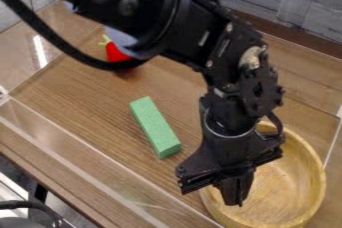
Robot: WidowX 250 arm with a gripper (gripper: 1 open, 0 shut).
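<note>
My gripper (235, 186) is low over the yellow bowl (293, 201) at the right front, its fingers shut, with nothing seen between them. The arm hides the back left part of the bowl. A green block (155, 126) lies on the wooden table to the left of the bowl, apart from the gripper.
A red object (116, 49) with a green tip sits at the back left, partly hidden by the arm. The table (80, 112) is otherwise bare on the left and at the back right. A dark cable runs at the bottom left corner.
</note>
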